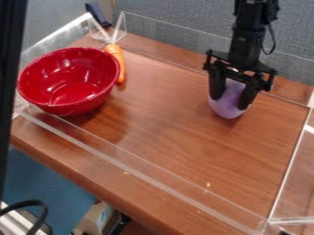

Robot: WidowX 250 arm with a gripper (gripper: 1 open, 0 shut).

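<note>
My black gripper point(236, 81) is at the back right of the wooden table, its fingers around a purple object point(229, 107), apparently an eggplant, resting on or just above the wood. Whether the fingers are closed tightly on it is hard to tell. A red bowl point(69, 90) sits at the left of the table, and an orange carrot-like item point(116, 61) lies behind it to the right.
Clear plastic walls edge the table point(160, 156), with a grey backdrop point(185, 27) behind. The middle and front of the wood are free. A blue floor and dark cables show at the lower left.
</note>
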